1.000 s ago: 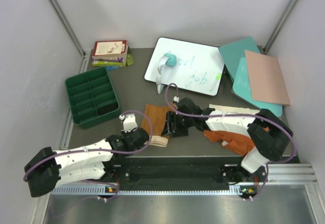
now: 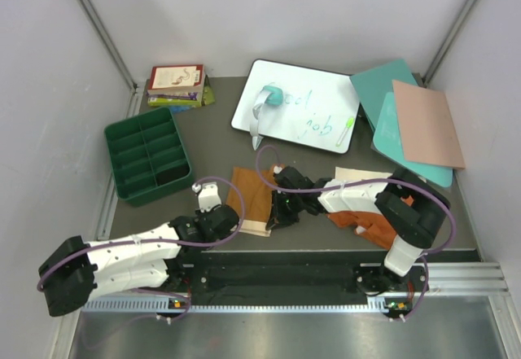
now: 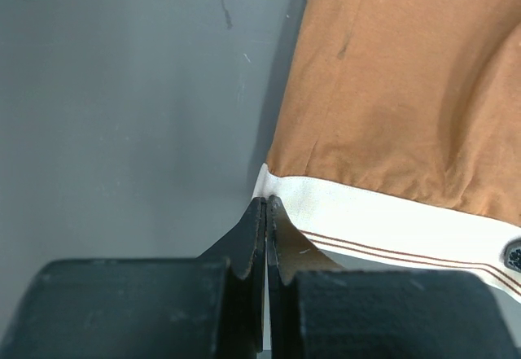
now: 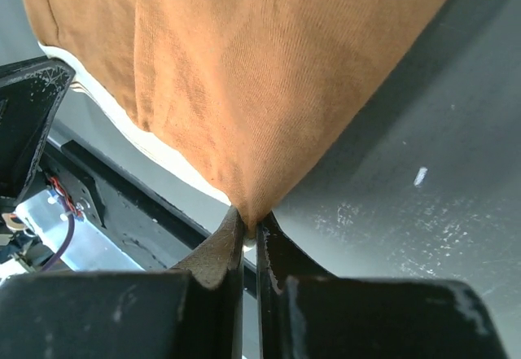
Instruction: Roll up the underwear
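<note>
The brown underwear (image 2: 249,194) lies flat on the dark table between my arms, its white waistband (image 3: 383,222) along the near edge. At the band's left corner, my left gripper is shut with the white edge at its tips. My right gripper is shut on the opposite corner; the brown cloth (image 4: 269,115) gathers to a point between its fingertips, and a bit of white shows just below them. In the top view the right gripper (image 2: 271,224) hides part of the underwear's right side.
A green divided box (image 2: 148,157) stands at the left, with stacked books (image 2: 177,82) behind it. At the back lies a whiteboard (image 2: 301,98) with a grey-and-teal object on it. More orange cloth (image 2: 374,227) lies under my right arm.
My right gripper has come down and toward the near edge, to the waistband's right corner, and has shut there. The left arm has stayed in place.
</note>
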